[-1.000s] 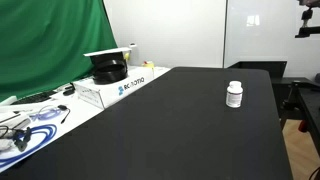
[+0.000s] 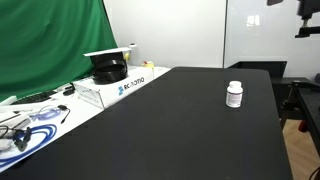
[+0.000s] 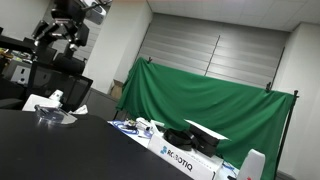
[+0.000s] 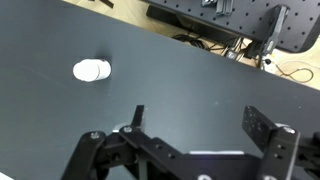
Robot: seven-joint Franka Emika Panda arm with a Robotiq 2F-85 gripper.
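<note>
A small white bottle (image 2: 234,94) with a white cap stands upright on the dark table, right of the middle in exterior view 1. From above, in the wrist view, the same white bottle (image 4: 91,70) shows at the upper left. My gripper is open, its two black fingers spread wide over bare table, with the bottle outside them to the left. Only black pieces of the gripper or arm enter the top right corner of exterior view 1, well above the table. Exterior view 2 has the arm (image 3: 75,22) raised at the upper left.
A white Robotiq box (image 2: 125,87) stands along the table's far left side, with a black round item (image 2: 110,70) on top. Blue cables (image 2: 38,137) lie at the left. A perforated metal plate (image 4: 262,18) borders the table in the wrist view. Most of the table (image 2: 150,130) is clear.
More of the gripper or arm has come into the top right corner of exterior view 1, shifting left. The bottle has not moved.
</note>
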